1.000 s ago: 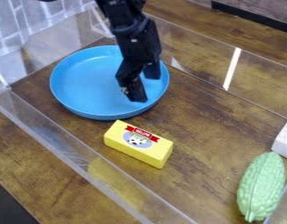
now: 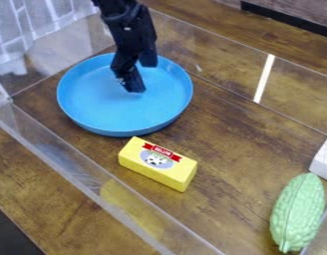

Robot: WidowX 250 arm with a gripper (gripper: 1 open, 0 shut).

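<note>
My black gripper (image 2: 128,70) reaches down from the top over the back of a blue plate (image 2: 127,110), its fingers open with nothing visible between them. A yellow box (image 2: 157,165) with a red label and a cartoon face lies in front of the plate. A green corn-like or leafy vegetable toy (image 2: 297,211) lies at the front right.
A white object (image 2: 322,154) is cut off at the right edge. A clear wall (image 2: 107,194) runs diagonally along the front left. The wooden floor (image 2: 239,129) between plate and right side is mostly clear, with a white strip toward the back.
My gripper has moved left and up, from over the right part of the plate to over its back. The plate and the other objects stay put.
</note>
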